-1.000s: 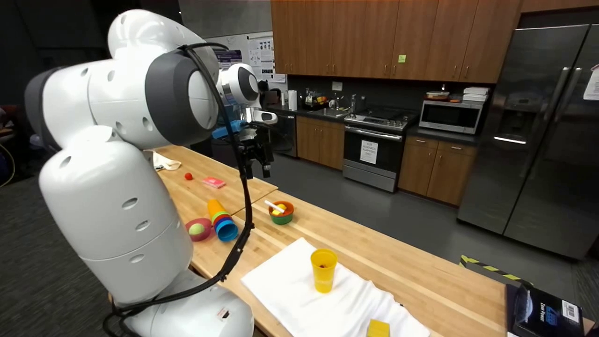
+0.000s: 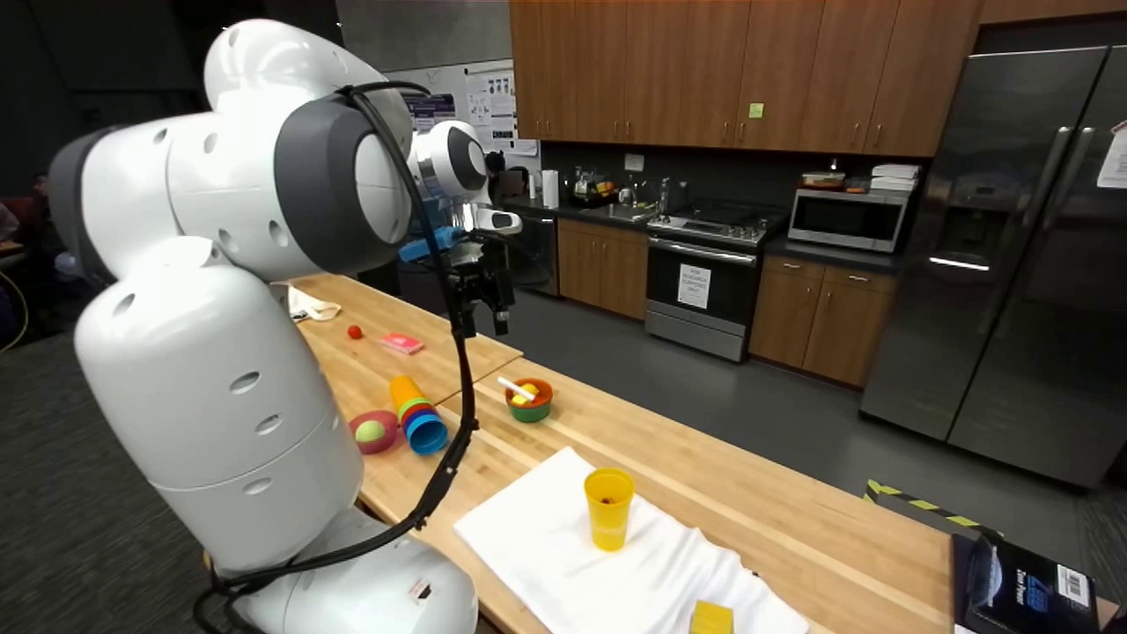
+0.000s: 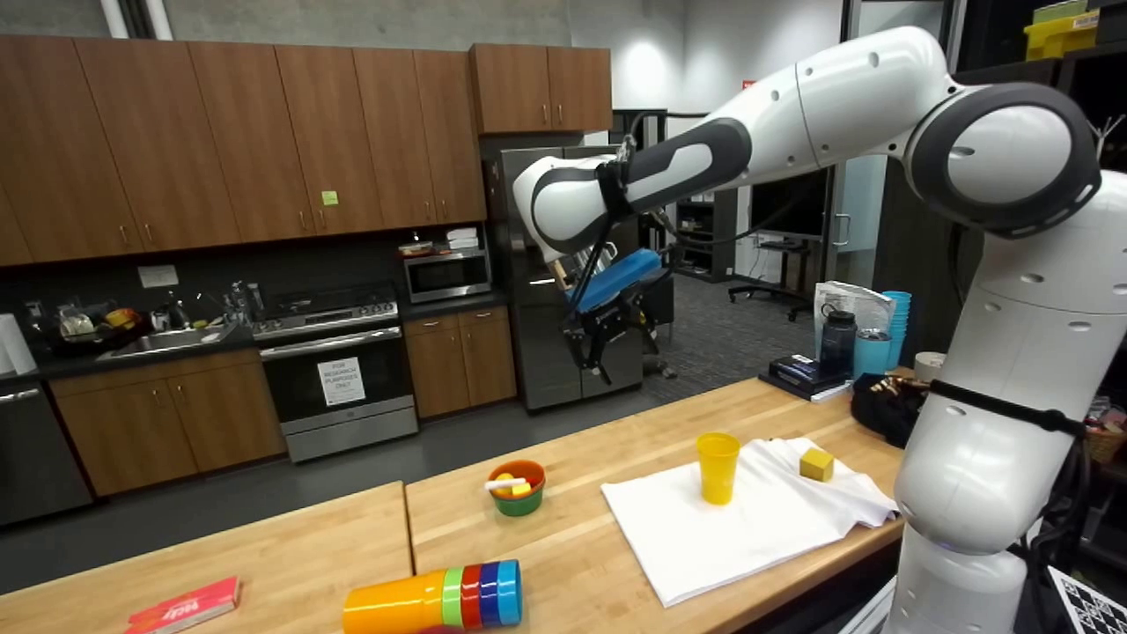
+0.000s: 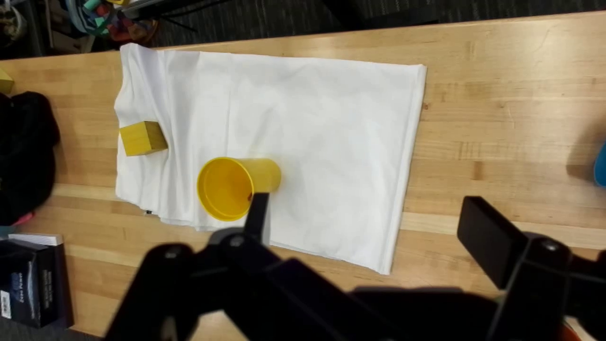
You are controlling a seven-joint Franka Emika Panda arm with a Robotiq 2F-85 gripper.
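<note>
Wide apart in the wrist view, the two black fingers of my gripper show it open with nothing between them. It hangs well above the table, as exterior view 2 also shows the gripper (image 3: 592, 354) in the air. Below, a yellow cup (image 4: 226, 190) stands upright on a white cloth (image 4: 335, 142), with something small and dark inside. A yellow block (image 4: 139, 139) rests on the creased end of that cloth. Toward the table joint sits a bowl (image 3: 518, 488), orange above green, holding yellow pieces and a white stick.
Stacked coloured cups (image 3: 433, 600) lie sideways near a pink bowl (image 2: 371, 431) with a greenish ball. A pink box (image 2: 401, 343) and red ball (image 2: 355, 332) are farther off. A black box (image 2: 1030, 592) stands at the opposite end. Bare wood surrounds the cloth.
</note>
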